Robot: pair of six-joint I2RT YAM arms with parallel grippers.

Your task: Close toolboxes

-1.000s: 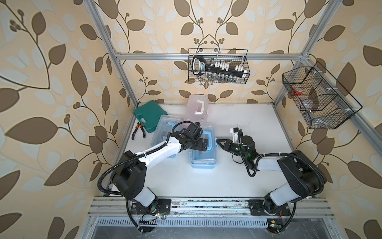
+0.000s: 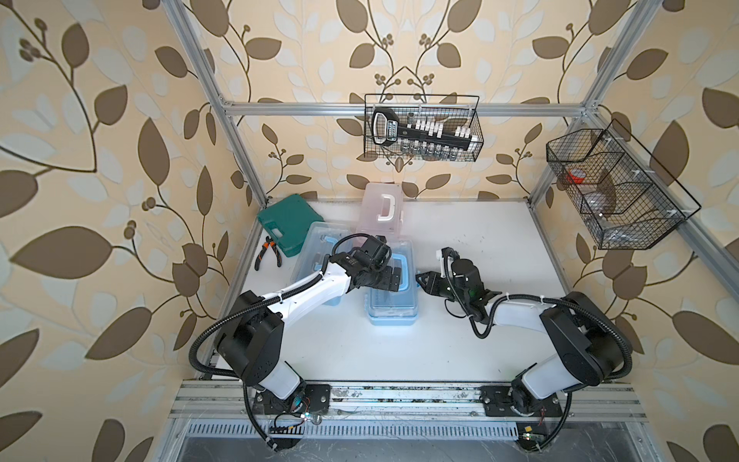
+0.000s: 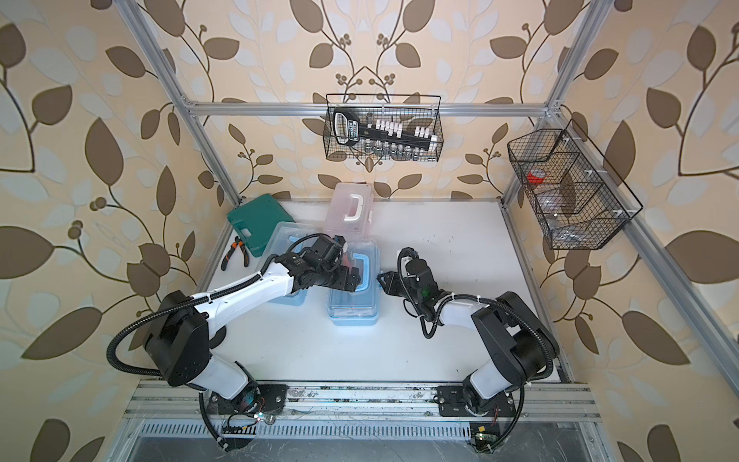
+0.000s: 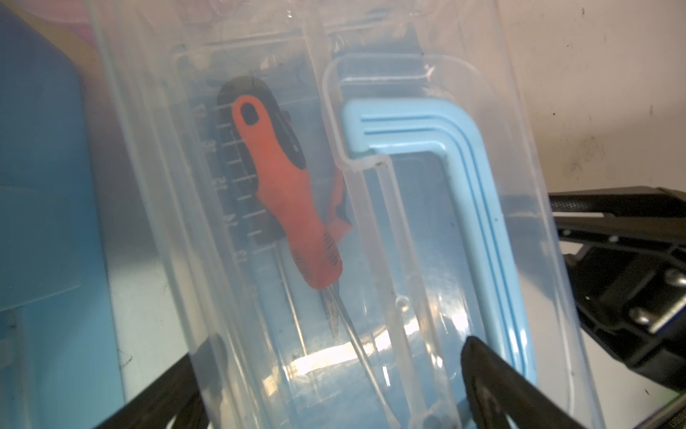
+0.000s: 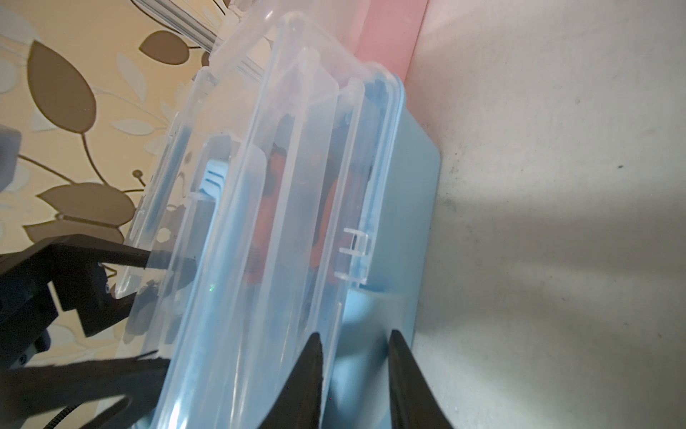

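Observation:
The blue toolbox (image 2: 391, 308) stands mid-table, its clear lid with blue handle (image 4: 471, 214) down over a red screwdriver (image 4: 293, 228); whether it is latched I cannot tell. My open left gripper straddles that lid from above. Low at the box's right side, my right gripper has its fingertips against the blue wall near a clear latch piece (image 5: 355, 250); how far they are apart is unclear. A second blue toolbox (image 3: 285, 237) lies to the left, partly hidden by my left arm.
A pink case (image 2: 373, 208) and a green case (image 2: 285, 215) lie at the back, with pliers (image 2: 265, 250) at the left edge. The table's right and front are clear. Wire baskets (image 2: 608, 192) hang on the frame.
My right gripper and wrist have shifted slightly left and changed angle since a second ago. The left arm has not moved.

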